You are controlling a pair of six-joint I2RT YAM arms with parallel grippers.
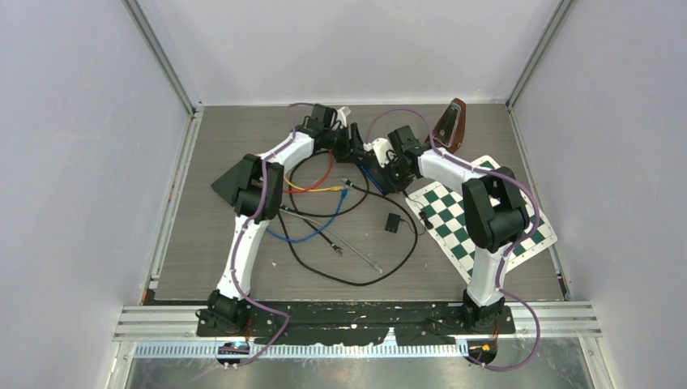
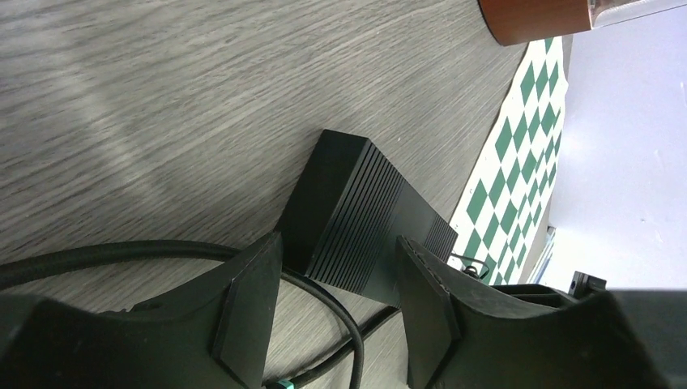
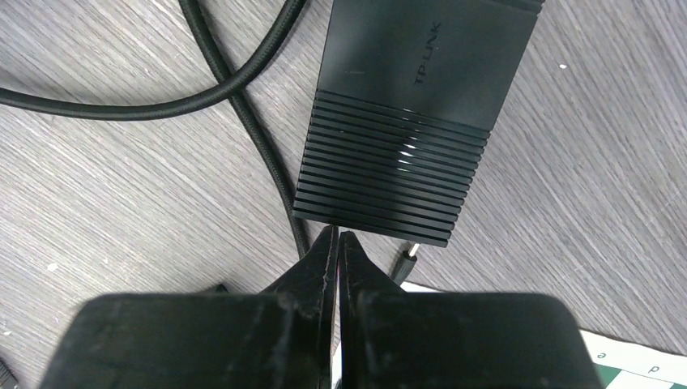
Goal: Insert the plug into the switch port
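Observation:
The black ribbed TP-LINK switch (image 3: pixel 413 105) lies on the wood table between my grippers, with a black cable crossing beneath its end. In the left wrist view my left gripper stands part open over the switch's near end, fingers either side. In the right wrist view my right gripper has its fingertips together at the switch's ribbed end; whether anything is between them cannot be seen. A thin lead with a metal-tipped plug (image 3: pixel 405 263) lies by that end, right of the fingertips.
Red, yellow, blue and black cables (image 1: pixel 360 282) cover the middle-left table. A small black adapter (image 1: pixel 393 223) lies near the checkered board (image 1: pixel 486 219) at right. A brown wooden object (image 1: pixel 448 126) stands at back right.

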